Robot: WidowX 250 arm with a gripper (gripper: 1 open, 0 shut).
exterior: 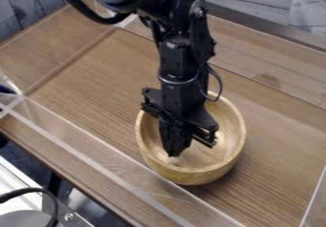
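A round, pale wooden or tan bowl (211,169) sits on the wooden table, right of centre toward the front. The black gripper (173,142) reaches down inside it, its fingertips low near the bowl's floor on the left half. The fingers appear shut, with nothing visible between them. The wrist body covers much of the bowl's back rim.
The wooden tabletop (90,97) is clear left and right of the bowl. Transparent strips run along its front-left edge. Grey plank walls stand behind. A white object (26,207) with cables lies off the table at the bottom left.
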